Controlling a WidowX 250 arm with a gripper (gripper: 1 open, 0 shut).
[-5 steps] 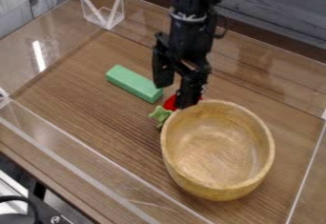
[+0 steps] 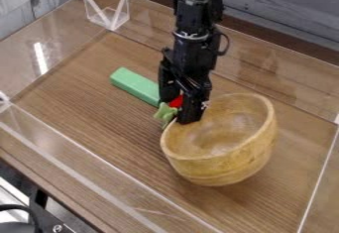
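Note:
The black gripper (image 2: pixel 183 96) hangs over the back-left rim of a wooden bowl (image 2: pixel 219 150), low at that rim; whether its fingers are open or shut on the rim is hard to tell. A red object (image 2: pixel 175 102) is partly hidden behind the gripper. A small light-green item (image 2: pixel 165 114) lies just left of the bowl. A green block (image 2: pixel 135 85) lies to the left of the gripper on the wooden table (image 2: pixel 79 128).
A clear plastic holder (image 2: pixel 107 11) stands at the back left. The left and right parts of the table are mostly clear. A white wall and dark cables are beyond the table's edges.
The gripper has moved down and slightly left onto the bowl's rim. The bowl has shifted and appears tilted compared with a second ago, its opening turned.

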